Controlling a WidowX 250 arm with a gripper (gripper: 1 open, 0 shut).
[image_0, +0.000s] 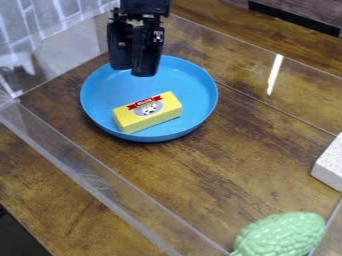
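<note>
A yellow box with a red-and-white label (147, 112) lies in a round blue plate (198, 105) at the upper middle. The black gripper (132, 68) hangs over the back part of the plate, behind and above the box, apart from it. Its two dark fingers stand apart, with nothing seen between them.
A green cabbage-like object (278, 233) sits at the lower right, and a white block (330, 163) at the right edge. Clear plastic edging runs diagonally along the left. The wooden table (227, 170) is otherwise bare right of the plate.
</note>
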